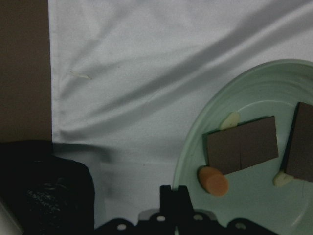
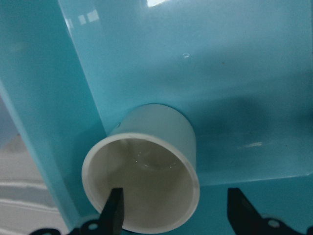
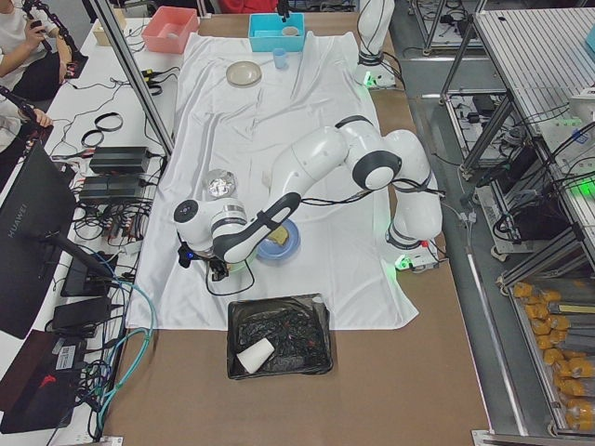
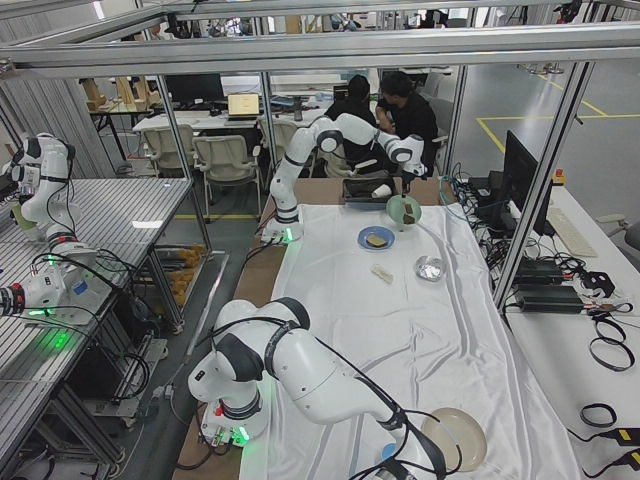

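My left gripper is shut on the rim of a green plate (image 1: 244, 200) holding brown blocks (image 1: 242, 144), an orange cylinder (image 1: 215, 183) and pale pieces (image 1: 230, 120). My right gripper is open above a blue bin (image 2: 234, 63), its fingers either side of the rim of a white cup (image 2: 156, 122) standing upright.
A black-lined tray (image 3: 279, 325) with a white cylinder (image 3: 255, 356) sits near the left arm. A blue plate (image 4: 376, 238), foil dish (image 3: 220, 183), beige plate (image 3: 243, 73) and light-blue cup (image 3: 280, 59) stand on the white cloth, which has clear room midway.
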